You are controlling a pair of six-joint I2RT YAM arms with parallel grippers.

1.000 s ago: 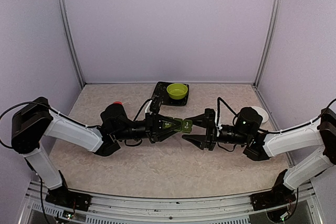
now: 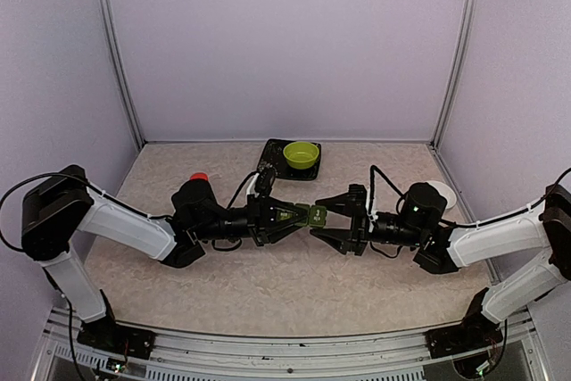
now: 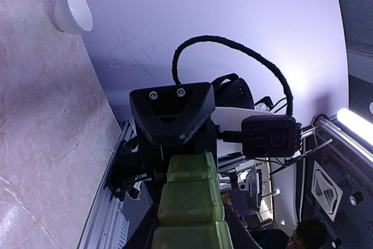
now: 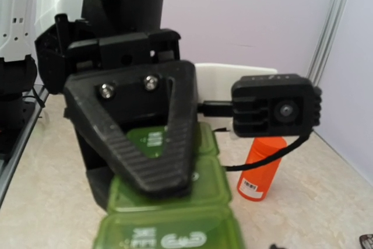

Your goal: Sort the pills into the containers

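A green pill organizer (image 2: pixel 318 216) with lettered lids is held in mid-air between the two arms. My left gripper (image 2: pixel 293 218) is shut on its left part. On the other side my right gripper (image 2: pixel 320 218) stands open, its fingertips above and below the organizer's free right end. Several closed green compartments of the organizer (image 3: pixel 190 201) run up from the bottom of the left wrist view, towards the black right gripper. In the right wrist view the lidded organizer (image 4: pixel 169 228) passes behind a black finger of the left gripper. No loose pills are visible.
At the back, a green bowl (image 2: pixel 301 154) sits on a black tray (image 2: pixel 275 161). An orange bottle (image 4: pixel 260 168) stands behind the left arm. A white bowl is at the right edge of the table. The front table area is clear.
The organizer's free end has shifted very slightly between the right gripper's fingers. Both arms look almost still.
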